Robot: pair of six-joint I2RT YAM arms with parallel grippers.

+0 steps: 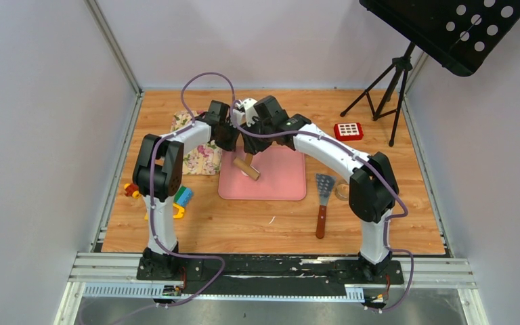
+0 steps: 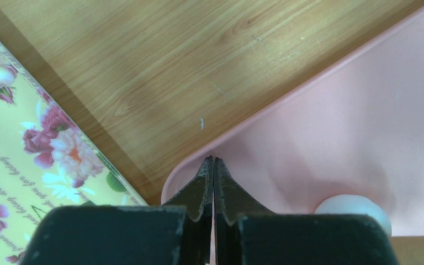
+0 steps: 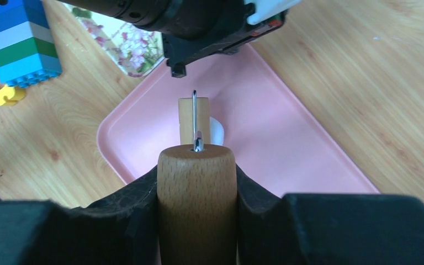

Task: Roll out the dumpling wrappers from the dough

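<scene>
My right gripper is shut on the wooden handle of a rolling pin (image 1: 246,169), whose wooden roller (image 3: 185,118) rests over a white dough piece (image 3: 216,131) on the pink tray (image 1: 277,186). In the left wrist view the dough (image 2: 352,208) shows at the lower right, partly hidden. My left gripper is shut with nothing visible between its fingers, above the tray's left rim beside the floral board.
The floral board (image 1: 203,161) lies left of the tray, with toy bricks (image 1: 181,196) in front of it. A spatula (image 1: 323,203), a glass ring (image 1: 342,191), a red block (image 1: 348,131) and a stand's legs occupy the right side.
</scene>
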